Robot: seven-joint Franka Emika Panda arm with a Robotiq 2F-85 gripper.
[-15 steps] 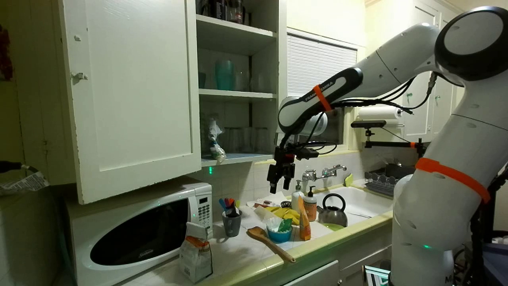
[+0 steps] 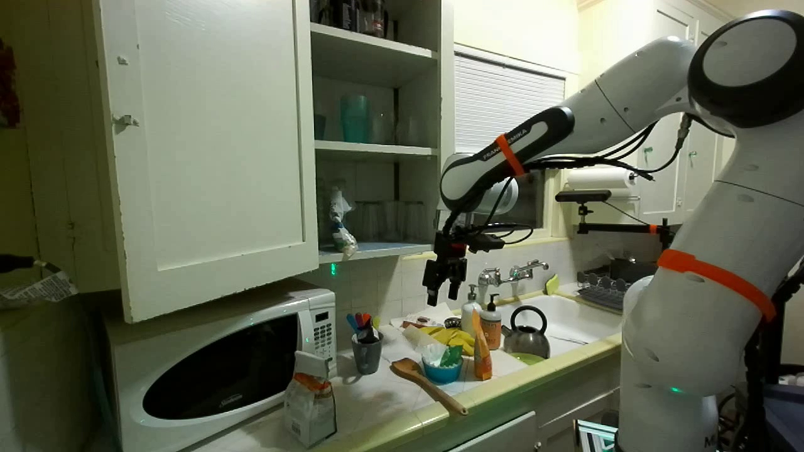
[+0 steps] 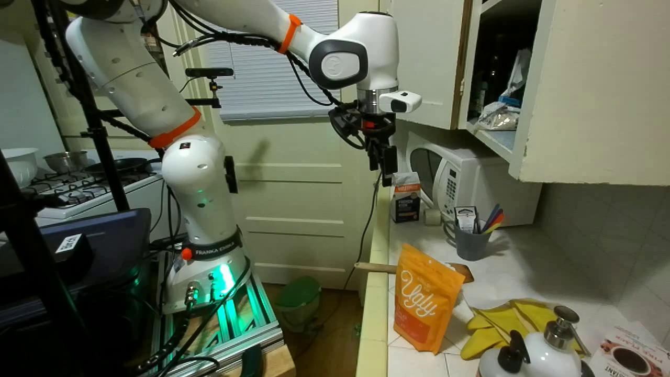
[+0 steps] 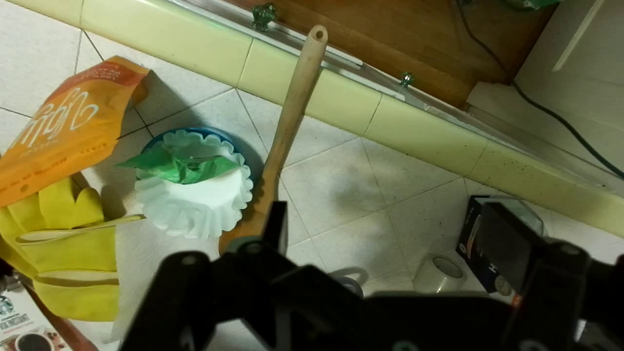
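My gripper hangs in the air above the counter, its fingers pointing down. In the wrist view the two fingers stand wide apart, and counter with a white roll and a cup's rim on it shows between them. Below lies a wooden spatula, its handle reaching over the yellow tiled edge. Against its blade side sits a blue bowl with white paper liners and a green wrapper in it. An orange pouch stands near the counter's edge. Yellow gloves lie behind the pouch.
A grey cup of utensils stands by the microwave. A carton-like bag is at the counter's far end. Soap bottles and a kettle are by the sink. An open cabinet door juts out above.
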